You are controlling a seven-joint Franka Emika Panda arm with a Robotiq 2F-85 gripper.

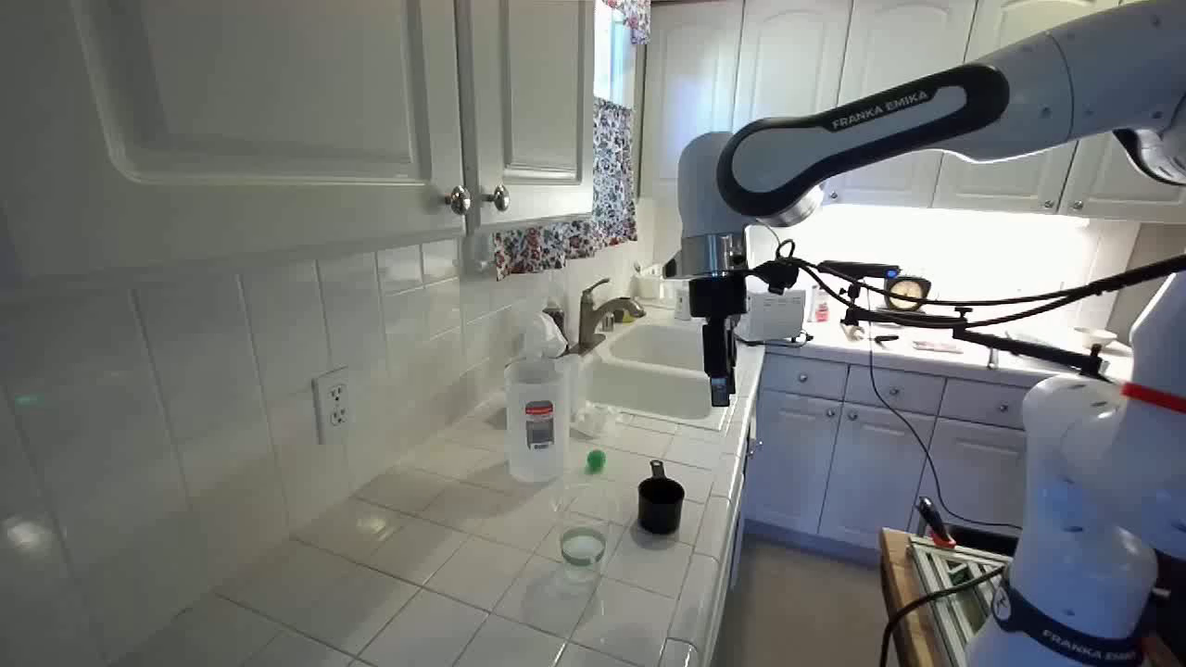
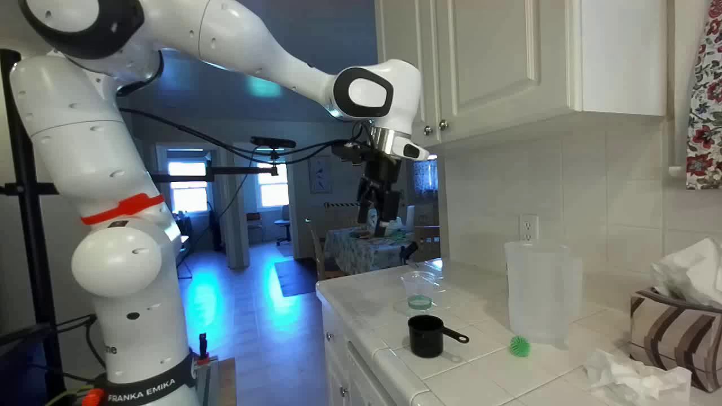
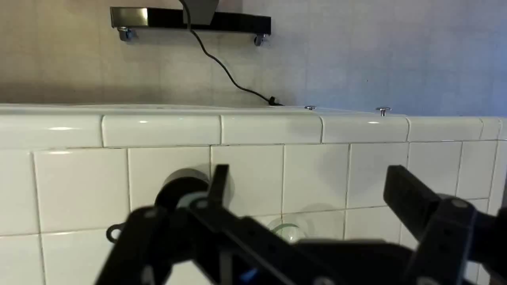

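My gripper is open and empty, its two dark fingers wide apart in the wrist view. It hangs well above the counter in both exterior views. On the tiles below stands a black measuring cup with a short handle, partly covered by one finger in the wrist view. Close to it is a clear plastic cup with a greenish band near its base; only its edge shows in the wrist view. A small green spiky ball lies beside a tall translucent pitcher.
Crumpled white tissue and a striped tissue box sit past the pitcher. A white sink with a faucet lies behind. Upper cabinets overhang the counter. Bare tiles extend away from the sink.
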